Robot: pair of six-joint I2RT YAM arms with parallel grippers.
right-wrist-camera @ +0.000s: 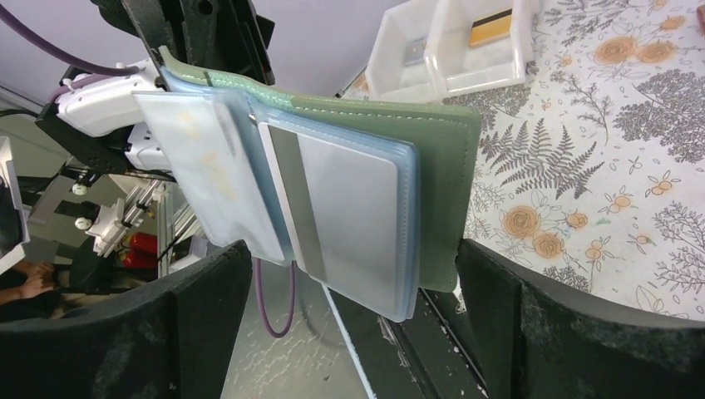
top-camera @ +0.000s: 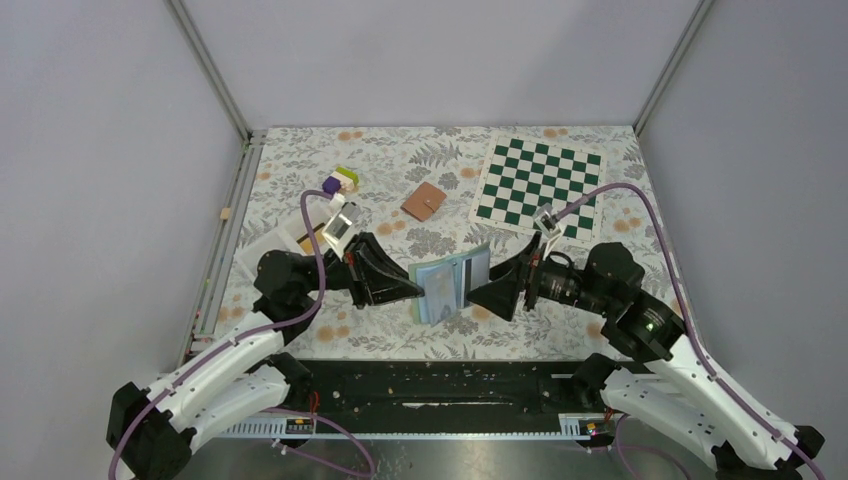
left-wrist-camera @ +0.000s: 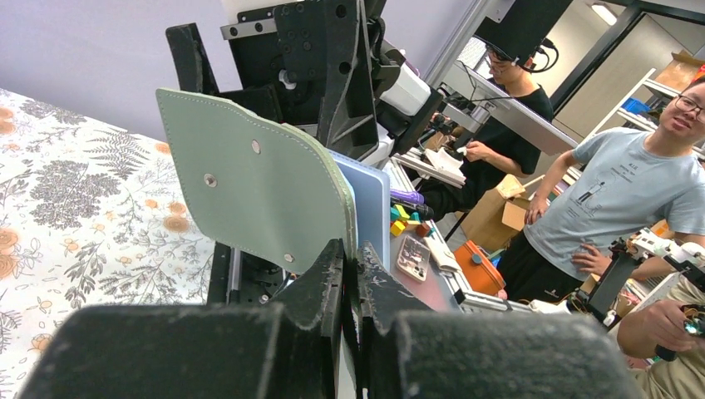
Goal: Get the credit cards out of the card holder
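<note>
The open green card holder (left-wrist-camera: 253, 158) is held up above the table, with my left gripper (top-camera: 421, 292) shut on it. Its clear sleeves (right-wrist-camera: 212, 170) face the right wrist camera. A pale card with a grey-dark stripe (right-wrist-camera: 353, 212) fills the sleeve nearest my right gripper. That gripper is open; its fingers (right-wrist-camera: 204, 307) stand to either side of this sleeve's end. Whether either finger touches the holder, I cannot tell. From the left wrist view, the green outside hides the cards.
On the left stands a white compartment box (right-wrist-camera: 407, 71) with a yellow card (right-wrist-camera: 490, 29) inside. Behind the grippers lie a brown wallet (top-camera: 424, 201), a green checkerboard (top-camera: 537, 186) and a small colored block (top-camera: 341, 180). Front-centre tabletop is clear.
</note>
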